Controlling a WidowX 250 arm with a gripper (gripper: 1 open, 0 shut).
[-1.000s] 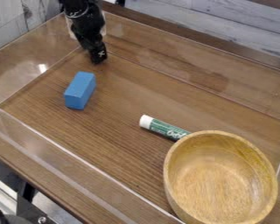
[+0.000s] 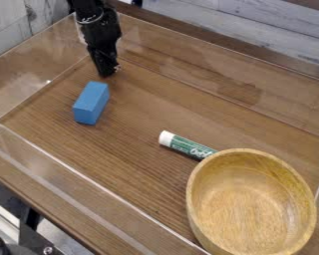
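My gripper (image 2: 104,68), dark and slim, reaches in from the top left to the tabletop at the back left. Its fingertips are small and blurred; I cannot tell how far they are apart or whether anything is between them. A blue block (image 2: 91,103) lies below it, apart from it. A green and white tube (image 2: 187,145) lies at the centre right. A round wooden bowl (image 2: 249,159) sits at the bottom right.
The wooden table (image 2: 149,199) is bare through the middle and along the back right. A white wall or edge runs along the left side.
The gripper has shifted slightly at the back left. The blue block, the tube and the bowl have not moved.
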